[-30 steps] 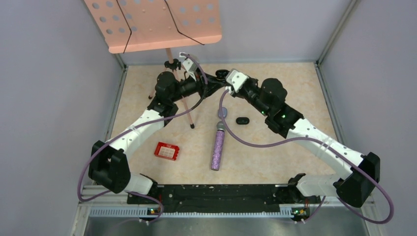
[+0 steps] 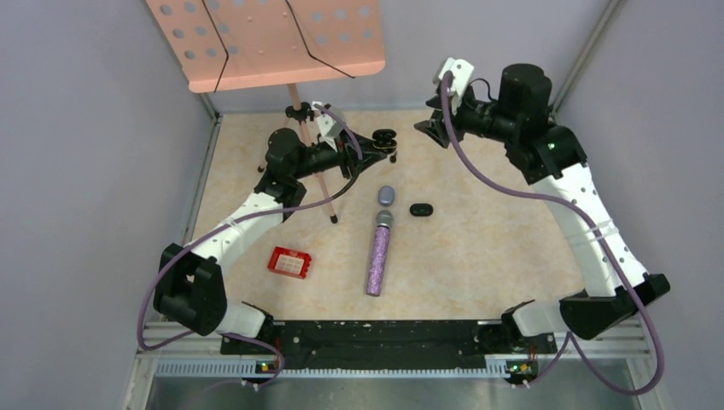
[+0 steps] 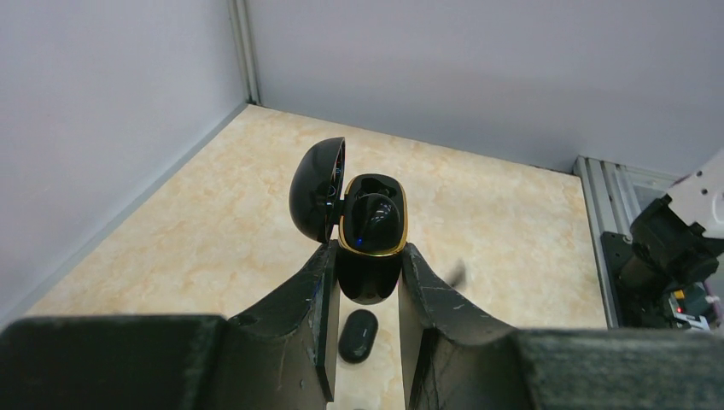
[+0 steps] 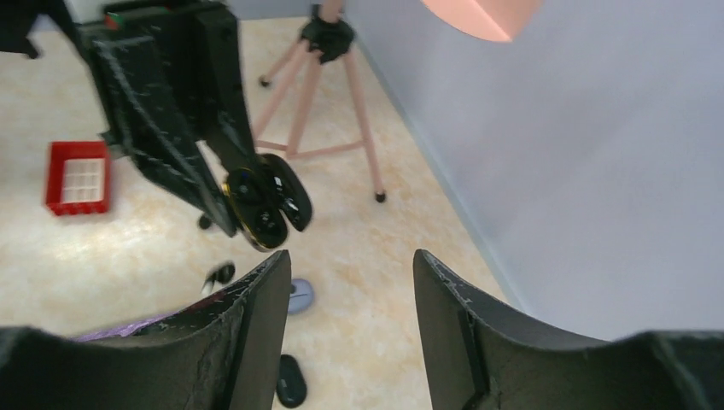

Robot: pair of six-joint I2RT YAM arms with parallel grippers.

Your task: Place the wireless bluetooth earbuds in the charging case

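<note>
The black charging case is held upright with its lid open in my left gripper, which is shut on its body. A glossy black earbud shape with a small blue light sits inside the gold-rimmed case. In the top view the case is above the back middle of the table. My right gripper is raised to the right of it, its fingers apart with nothing between them. The right wrist view shows the held case at the left gripper's fingertips.
On the table lie a black oval case, a grey-blue oval object, a purple glittery microphone and a red box. A pink stand stands at the back left. The right half of the table is mostly clear.
My right arm has moved up and to the right, away from the case and the left gripper. The left gripper has barely moved and still holds the case.
</note>
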